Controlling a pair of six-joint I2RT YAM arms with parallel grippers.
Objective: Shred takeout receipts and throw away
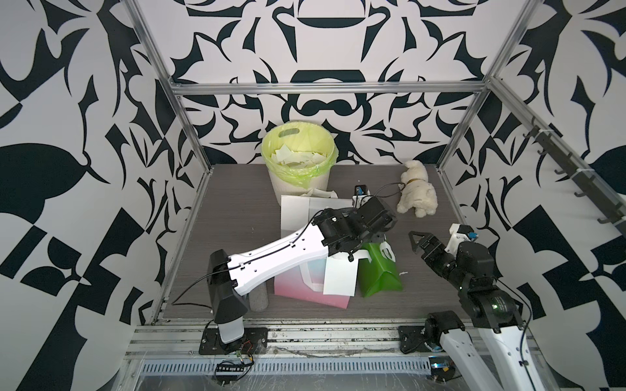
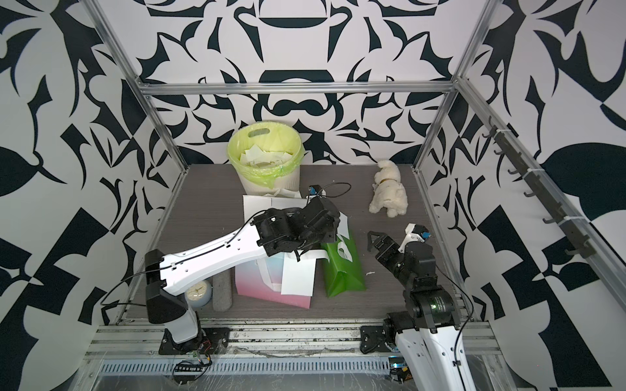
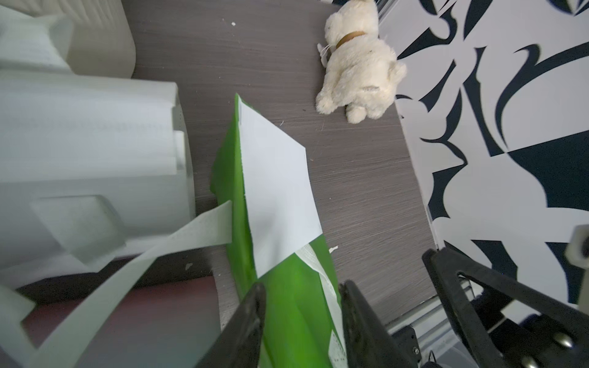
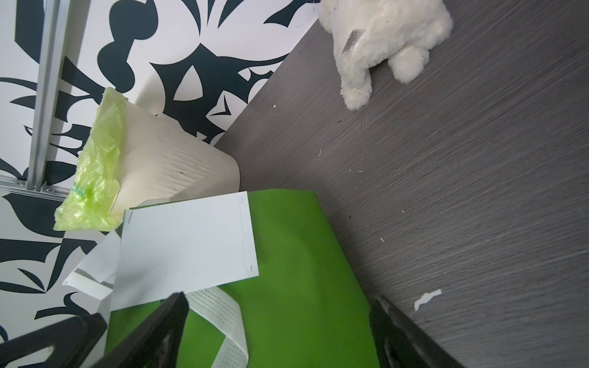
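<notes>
A white paper receipt lies on the upper part of the green bag (image 4: 306,263). Another white sheet (image 1: 340,277) is on the pink-and-white bag (image 1: 300,294) to the left. Above the green bag is my left gripper, its fingers apart and the bag visible between them. My right gripper stands open with empty space between its fingers, right of the green bag. Farther back, the bin (image 1: 306,177) with a yellow-green liner holds torn white paper (image 1: 296,156).
A cream plush dog (image 1: 417,190) sits at the back right. Small paper scraps (image 4: 427,298) lie on the table right of the green bag. A grey cylinder (image 2: 222,290) and a round pale object (image 2: 199,293) are at the front left.
</notes>
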